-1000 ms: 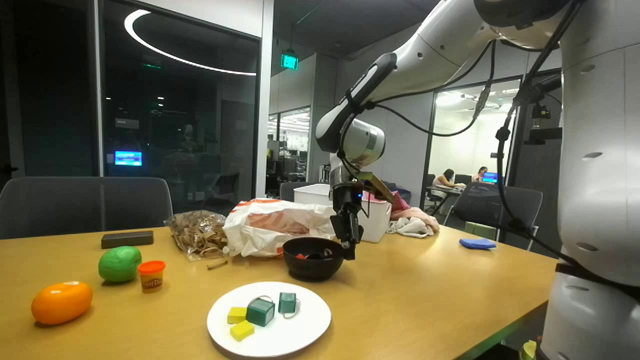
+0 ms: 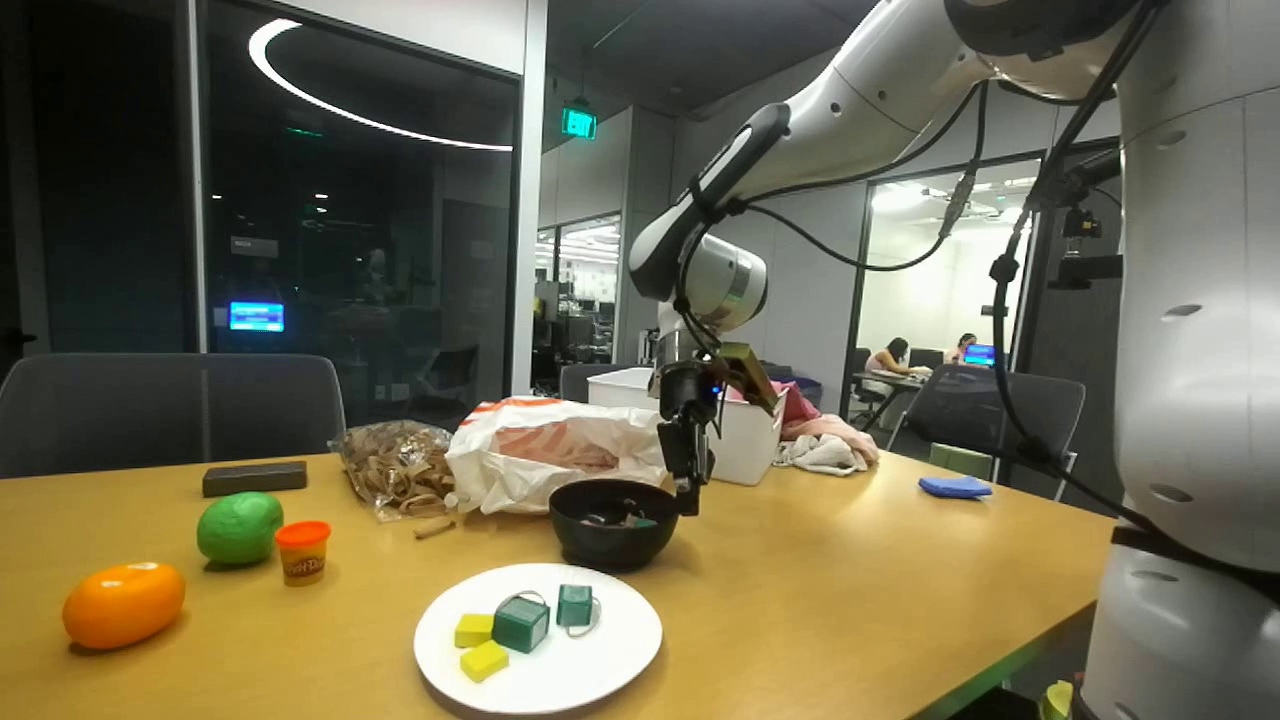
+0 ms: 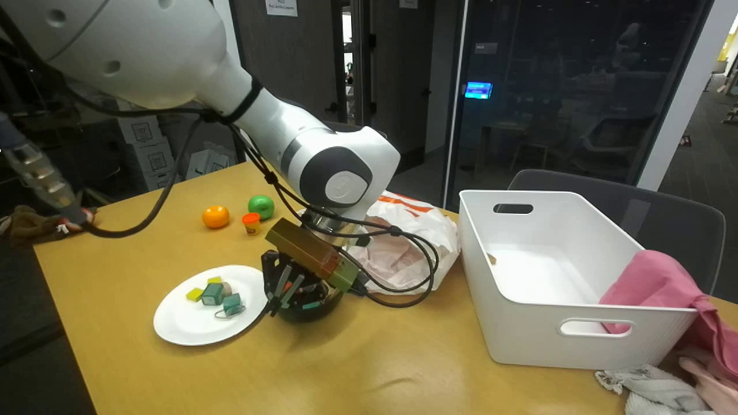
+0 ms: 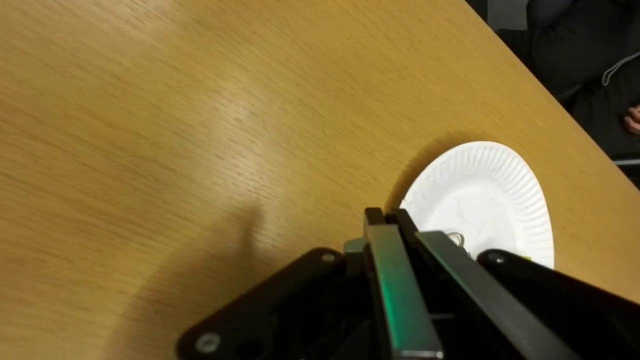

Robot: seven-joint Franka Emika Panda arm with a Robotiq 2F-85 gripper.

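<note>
A black bowl (image 2: 613, 546) with small items inside, one of them teal, is near the middle of the table, behind the white plate (image 2: 450, 672). My gripper (image 2: 686, 502) points down at the bowl's right side and appears shut on its rim. In exterior view 2 the dark bowl (image 3: 308, 314) is partly covered by the gripper (image 3: 275, 304). Fingers of the gripper stand close together in the wrist view, where the bowl itself cannot be made out. On the plate are green blocks (image 2: 521, 625) and yellow blocks (image 2: 483, 660).
A white plastic bag (image 2: 552, 450) is right behind the bowl, and a white bin (image 3: 546, 332) stands beyond. An orange fruit (image 2: 125, 605), a green fruit (image 2: 240, 528) and a Play-Doh tub (image 2: 302, 554) sit at left. Table right of the bowl is clear.
The bowl and my gripper have shifted together slightly left in exterior view 1. A teal item now shows in the bowl where red showed before. The plate has not moved.
</note>
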